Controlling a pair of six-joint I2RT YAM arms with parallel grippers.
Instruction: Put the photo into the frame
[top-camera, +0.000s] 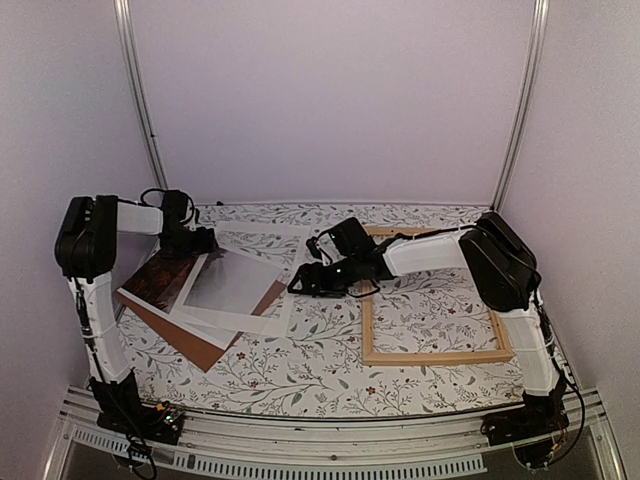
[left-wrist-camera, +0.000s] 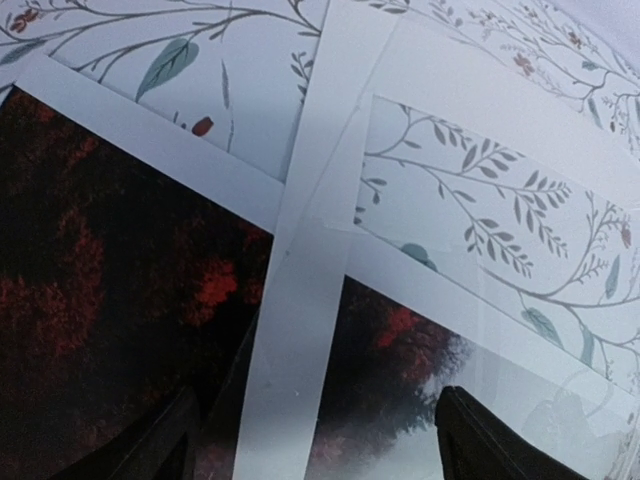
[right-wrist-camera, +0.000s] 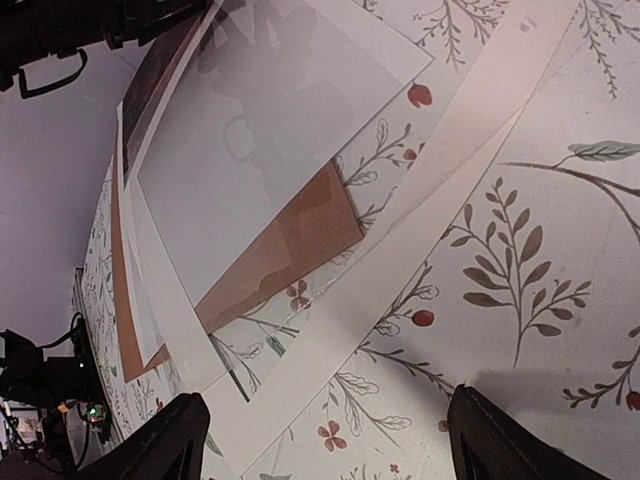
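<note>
A dark photo with red patches lies at the left under a white mat border, with a brown backing board beneath. In the left wrist view the mat's white strip crosses the photo. My left gripper is over the far side of this stack; its fingers stand apart with nothing held. The right gripper hovers at the mat's right edge, its fingers also spread and empty. The wooden frame lies at the right, partly hidden by my right arm.
Flower-patterned paper covers the table, bare in front of the stack and between stack and frame. White walls enclose the back and sides. A metal rail runs along the front.
</note>
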